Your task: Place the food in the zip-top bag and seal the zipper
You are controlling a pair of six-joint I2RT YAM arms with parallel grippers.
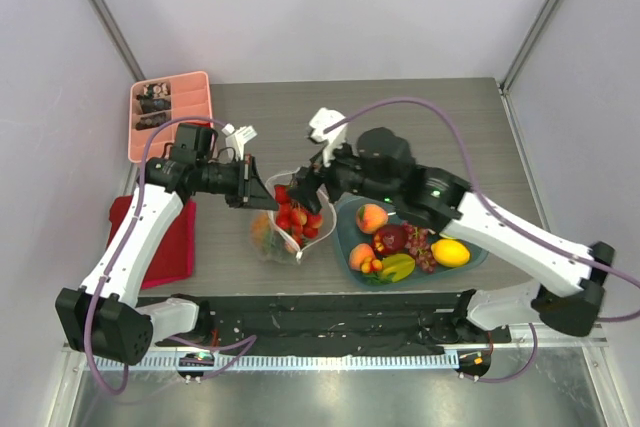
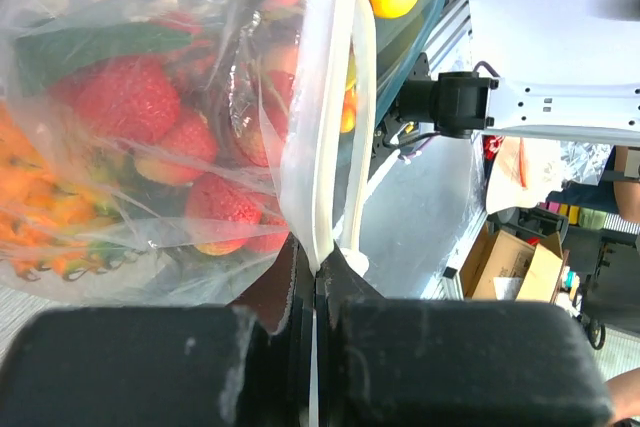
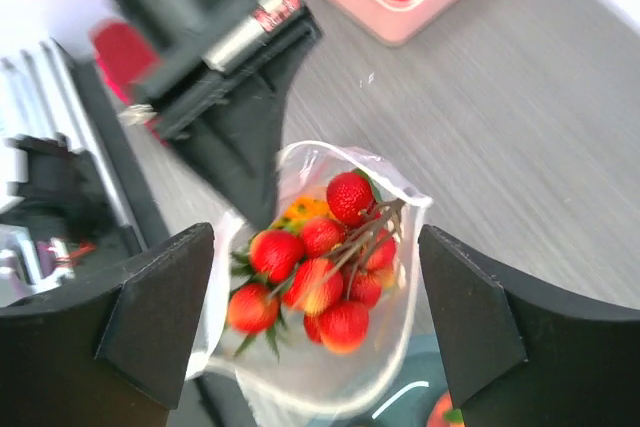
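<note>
The clear zip top bag (image 1: 330, 209) stands with its mouth held open on the table. Inside it lies a bunch of red fruits on brown stems (image 3: 316, 285), with orange food (image 2: 45, 207) lower down, seen through the plastic. My left gripper is shut on the bag's rim (image 2: 322, 127). Above and to the right of the mouth, my right gripper stands wide open, its fingers (image 3: 160, 312) far apart and nothing between them. The red bunch shows below and beyond those fingers, inside the bag's rim.
A blue-green basket (image 1: 345, 247) right of the bag holds peaches, a red fruit (image 1: 390, 239), grapes, a yellow-green pepper (image 1: 397, 267) and a lemon (image 1: 450, 253). A pink divided tray (image 1: 190, 97) sits at back left, a red cloth (image 1: 175, 247) below it. The back of the table is otherwise clear.
</note>
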